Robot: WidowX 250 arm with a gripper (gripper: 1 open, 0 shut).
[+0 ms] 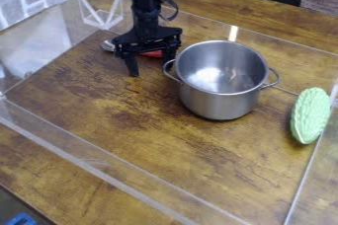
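The black gripper [146, 46] hangs at the upper middle, just left of a steel pot [219, 102], low over the wooden table [106, 150]. A red object [150, 53] lies partly behind it, with a small silvery piece at its left; both are largely hidden. The gripper's fingers stand apart, and whether anything is between them is unclear.
A pale green oblong item [309, 115] lies at the right. Clear walls border the wooden surface at left and right. The front and left of the table are bare.
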